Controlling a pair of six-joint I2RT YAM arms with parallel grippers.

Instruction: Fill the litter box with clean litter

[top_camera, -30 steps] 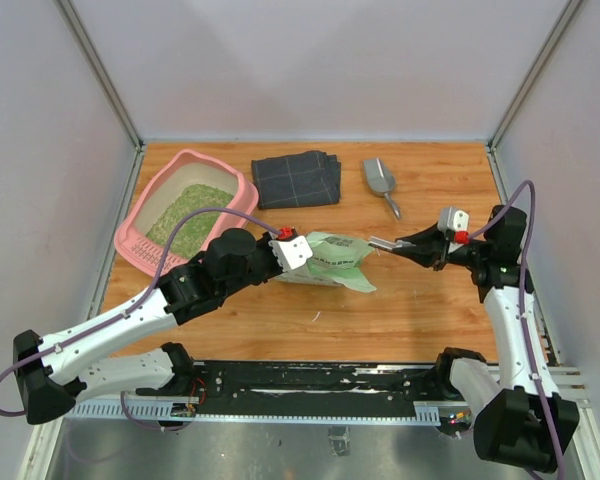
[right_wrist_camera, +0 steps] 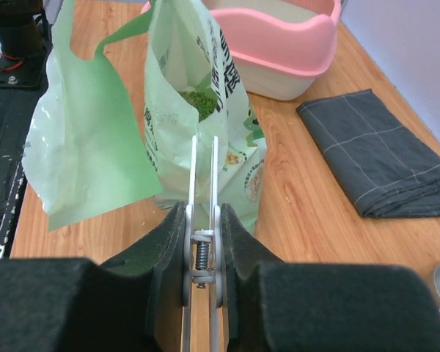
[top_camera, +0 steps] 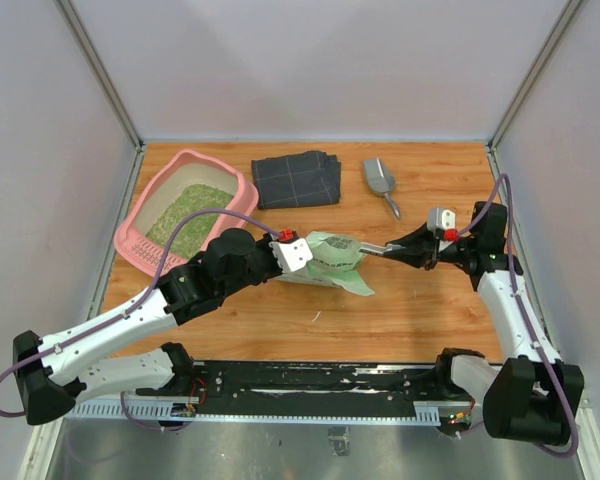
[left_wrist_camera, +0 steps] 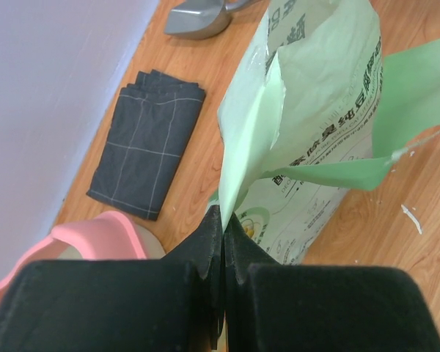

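A green litter bag (top_camera: 330, 258) stands in mid-table, torn open, with green pellets visible inside in the right wrist view (right_wrist_camera: 198, 100). My left gripper is shut at the bag's edge, with the thin green film between its fingertips. My right gripper holds metal tweezers that reach to the bag's front face, their two long prongs close together; whether bag film is between them is hard to see. The pink litter box (top_camera: 125, 240) at the left holds a layer of green litter.
A folded dark cloth (top_camera: 297, 178) lies behind the bag, and a grey scoop (top_camera: 378, 176) is at the back right. The front right of the table is bare wood.
My right gripper has moved left toward the bag and now reaches its face. The left arm looks unchanged.
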